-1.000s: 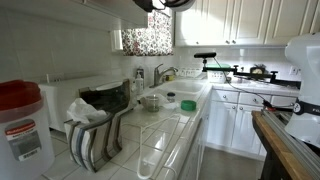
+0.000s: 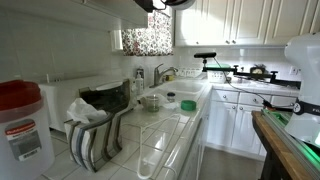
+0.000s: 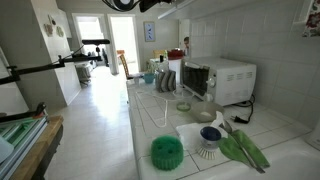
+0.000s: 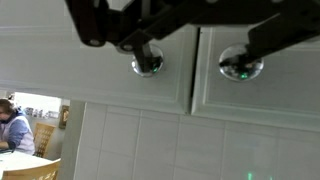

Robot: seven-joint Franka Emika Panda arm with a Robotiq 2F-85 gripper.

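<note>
Two white cabinet doors fill most of the wrist view: a left door (image 4: 90, 70) and a right door (image 4: 285, 88), with a narrow gap between them. Each carries a round shiny knob, the left knob (image 4: 148, 62) and the right knob (image 4: 240, 68). My gripper is open, its dark fingers spread at the top of the picture in front of the doors. One finger partly covers each knob, and nothing is visible between them. Whether either finger touches a knob, I cannot tell. In the exterior views the arm is cropped at the top, and the fingers are not clear.
Below the cabinets, the counter holds a red-lidded container (image 2: 22, 120), a striped rack (image 2: 95, 138), a green scrubber (image 3: 167, 152), a white toaster oven (image 3: 218, 80) and green mitts (image 3: 243, 148). A person (image 4: 15, 128) sits at a table in the background.
</note>
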